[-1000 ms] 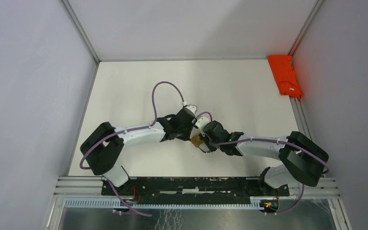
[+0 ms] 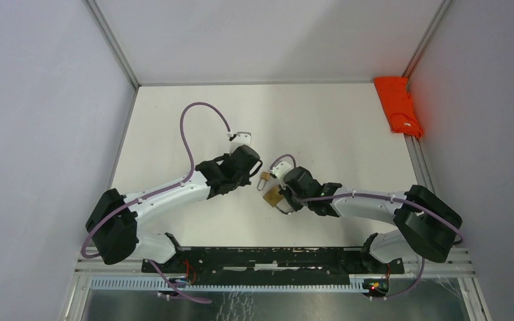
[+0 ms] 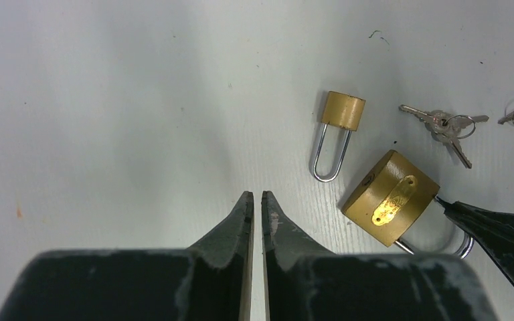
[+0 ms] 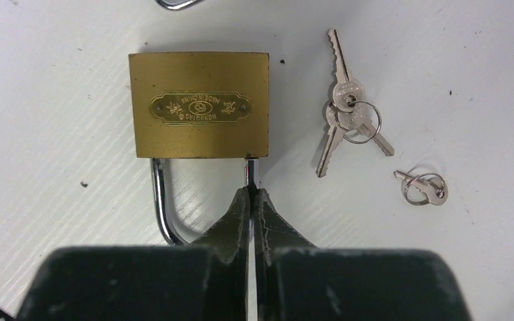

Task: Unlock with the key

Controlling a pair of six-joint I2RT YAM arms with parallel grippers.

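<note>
A large brass padlock (image 3: 388, 194) (image 4: 199, 134) lies flat on the white table, its shackle toward my right gripper, which is shut with its tips at the shackle's straight leg. A small brass padlock (image 3: 343, 110) lies beside it. A bunch of keys on a ring (image 4: 348, 90) and a smaller key ring (image 4: 435, 194) lie near the large padlock. My left gripper hangs over bare table left of the padlocks, its fingers close together with a narrow gap and nothing visible between them.
An orange cloth (image 2: 395, 103) lies at the back right corner by the wall. The table (image 2: 167, 120) is otherwise clear at the back and left. Walls enclose the workspace.
My left arm has drawn back up and to the left, away from the padlocks, uncovering the small one. The right arm has barely moved.
</note>
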